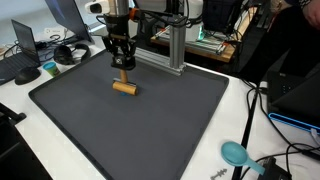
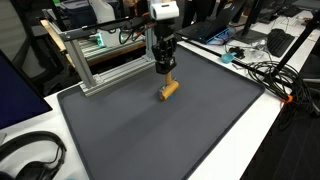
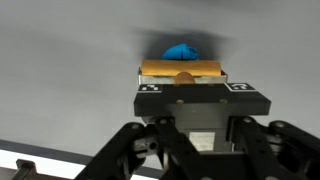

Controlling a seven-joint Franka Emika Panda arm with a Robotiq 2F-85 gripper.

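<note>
A wooden mallet-like piece has an orange-brown cylindrical head [image 1: 124, 88] lying level, with a short handle standing up from it. My gripper [image 1: 123, 66] points down over it, shut on that upright handle [image 2: 169, 77]. In the second exterior view the head [image 2: 170, 91] hangs at or just above the dark tabletop; contact cannot be made out. From the wrist, the head [image 3: 181, 68] crosses just beyond the gripper's black marked plate [image 3: 203, 100]. A small blue object [image 3: 180, 52] shows right beside the head there, and both exterior views show a bit of it now.
The dark tabletop [image 1: 130, 125] is otherwise bare around the piece. A silver-grey metal structure [image 1: 178, 45] stands at its back edge. A green cup [image 1: 51, 69] and a laptop [image 1: 25, 40] are off to the left; headphones [image 2: 35, 155] lie beyond one corner.
</note>
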